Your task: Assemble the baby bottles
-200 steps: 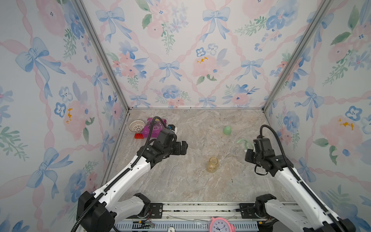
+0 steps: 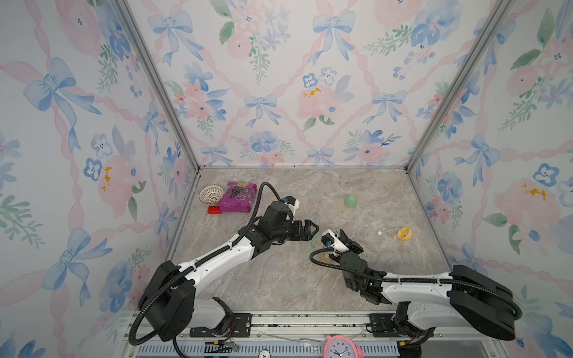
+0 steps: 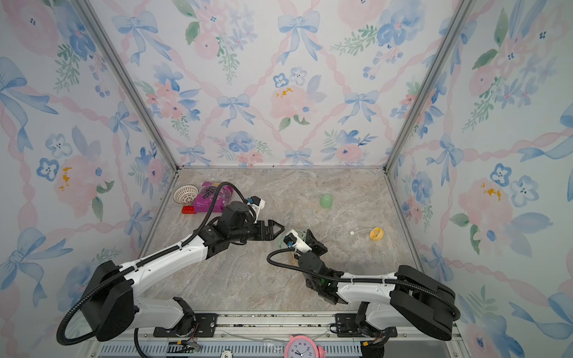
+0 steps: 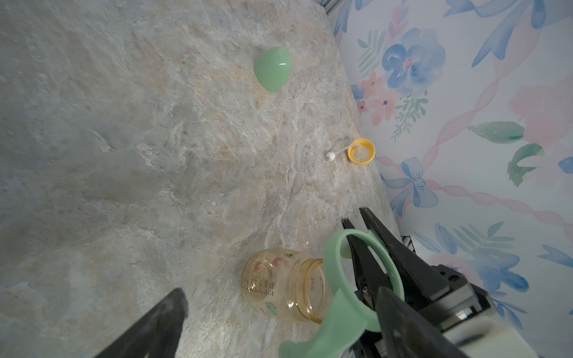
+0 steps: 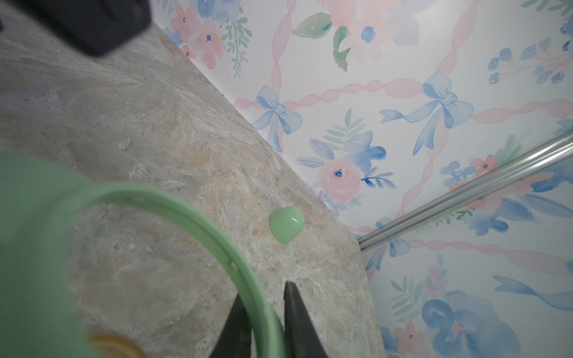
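My right gripper is shut on the rim of a light green bottle handle, a ring with a curved grip. In the left wrist view the handle overlaps the mouth of the amber bottle; whether they touch cannot be told. From above, the right arm mostly hides the bottle. My left gripper is open and empty, its tips just left of the handle. Farther back lies a green dome cap. On the right sits a yellow ring with a thin tube and small white end.
At the back left are a white basket, a purple bag and a red block. The middle back of the table is clear. Both arms' ends are close together near the centre.
My right gripper has carried the green handle leftward from the right side to the bottle, uncovering the yellow ring. The left gripper has moved rightward, and its fingers look wider than a second ago.
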